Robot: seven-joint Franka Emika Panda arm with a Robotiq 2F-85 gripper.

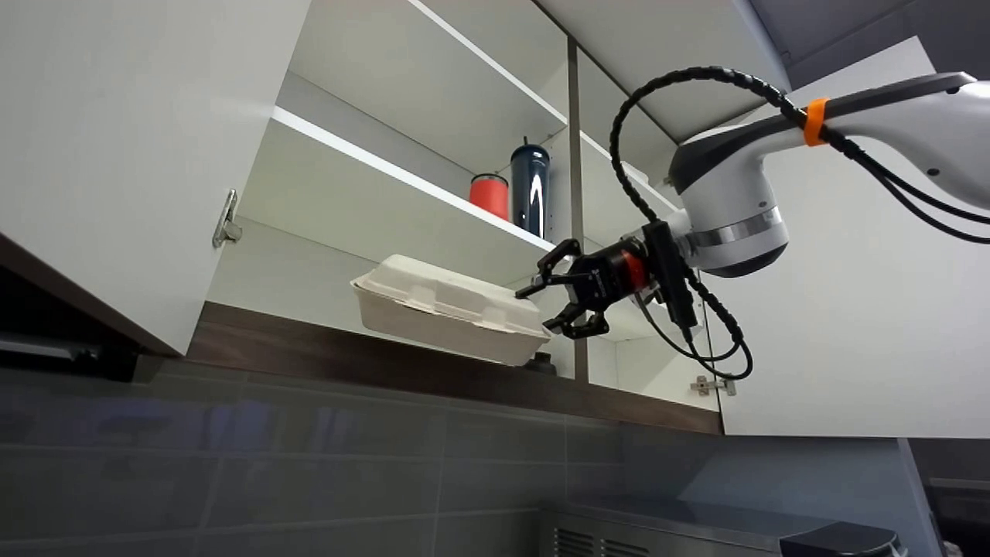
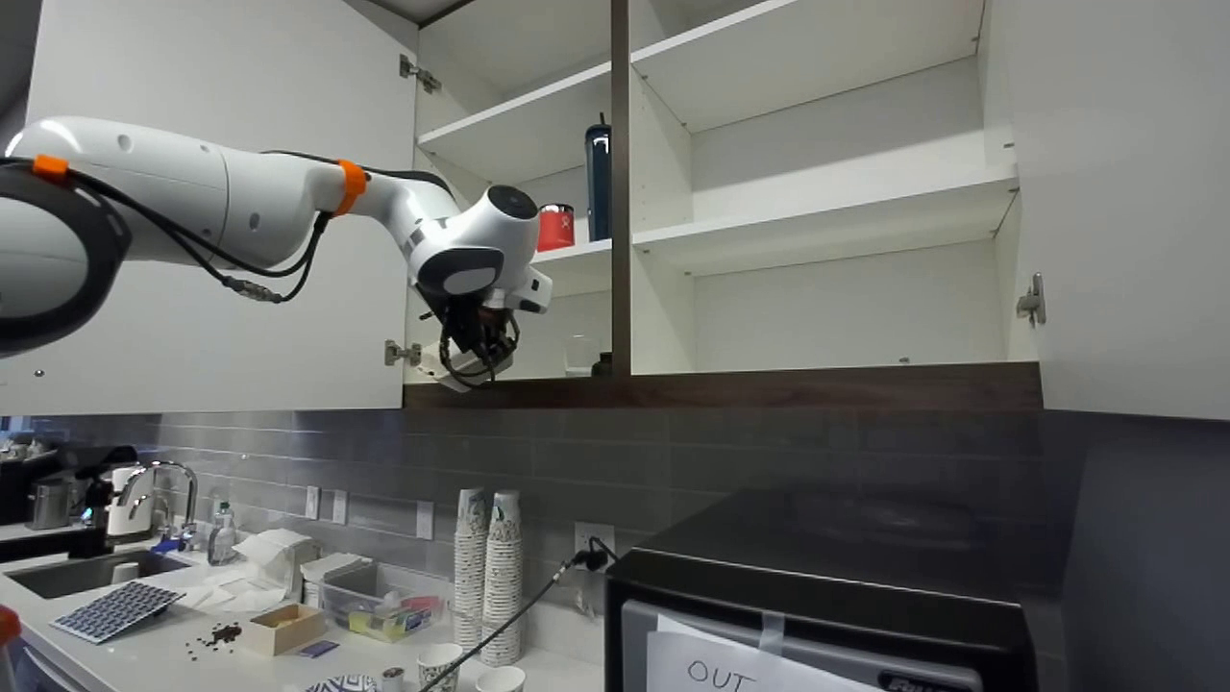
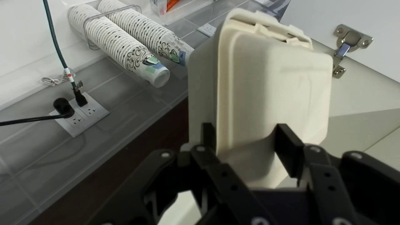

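Note:
A cream clamshell takeout box is tilted in the air in front of the cabinet's bottom compartment, its near end overlapping the wooden front edge. My gripper is at the box's right end in exterior view 1. In the wrist view the box stretches away from my gripper, its near end between the part-open fingers. Whether they press on it is unclear. The arm mostly hides the box in exterior view 2.
On the shelf above stand a red cup and a dark blue tumbler. A small dark jar is beside the box's right end. A vertical divider is close to the gripper. Open doors flank the cabinet; its right-hand compartments look empty.

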